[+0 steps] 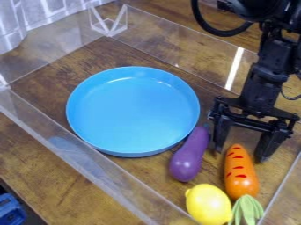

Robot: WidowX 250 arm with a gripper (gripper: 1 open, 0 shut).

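Observation:
My black gripper (244, 141) is low on the right, its two fingers pointing down just behind the orange carrot toy (238, 171), apparently open, with nothing visible between them. The carrot's green top sticks out toward the front. Left of it lies a purple eggplant toy (188, 160), and at the bottom is a yellow lemon (209, 205). A round blue plate (133, 111) fills the middle left, beside the eggplant.
A clear-walled enclosure (94, 163) surrounds the items on the wooden surface (70, 63). Bare floor shows behind and left of the plate. A cloth (24, 18) is at the top left.

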